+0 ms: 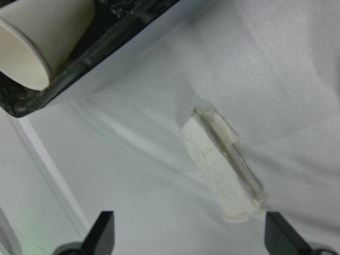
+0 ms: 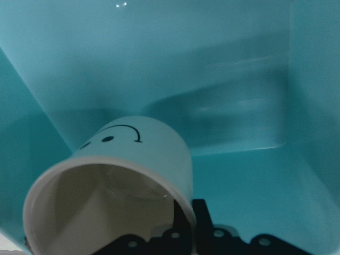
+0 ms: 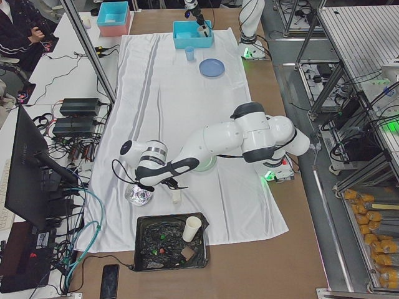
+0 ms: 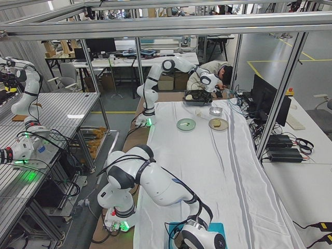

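In the left wrist view my left gripper stands open above a crumpled white paper packet (image 1: 212, 164) on the white cloth. A white paper cup (image 1: 40, 37) lies in the black tray (image 1: 122, 48) beside it. My right gripper is shut on the rim of a white cup (image 2: 143, 138) with a drawn smile, inside a blue bin (image 2: 249, 191). In the left camera view a foil bowl (image 3: 138, 197) lies under my left arm.
A blue cup (image 3: 189, 53) and a blue plate (image 3: 212, 68) stand near the bin. A green plate (image 4: 185, 124) and a tan plate (image 4: 218, 121) are near my left arm. The cloth's middle is clear.
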